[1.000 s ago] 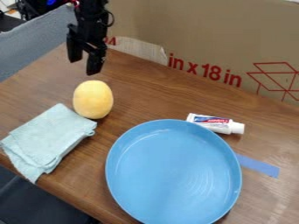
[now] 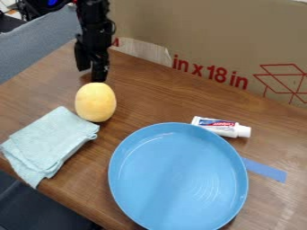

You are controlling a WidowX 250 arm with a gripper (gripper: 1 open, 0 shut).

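My black gripper (image 2: 92, 63) hangs at the top left of the view, low over the wooden table, just behind a yellow oval object (image 2: 95, 101). How far its fingers are apart is hard to make out. A folded light blue cloth (image 2: 48, 144) lies at the front left. A white toothpaste tube (image 2: 221, 127) lies right of centre, behind a large blue plate (image 2: 178, 178).
A cardboard box (image 2: 216, 40) stands along the back of the table (image 2: 150, 99). A strip of blue tape (image 2: 264, 170) is right of the plate. Bare wood shows in the middle and at the right.
My gripper has moved a little lower and toward the yellow object over the last second. The objects on the table have stayed where they were.
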